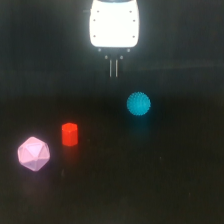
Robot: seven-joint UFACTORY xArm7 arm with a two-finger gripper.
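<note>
My gripper (114, 74) hangs beneath a bright white arm body at the top centre. Its two thin fingers point down, a narrow gap apart, with nothing visible between them. To the lower right of the fingertips, and apart from them, is a blue-green studded ball (138, 103). A small red block (69, 134) stands to the lower left. Farther left and nearer the camera sits a pale pink faceted ball (33, 154). None of the three objects touches the gripper.
The dark surface (150, 180) is bare at the front and right. Only a small gap separates the red block from the pink ball. No container or wall shows.
</note>
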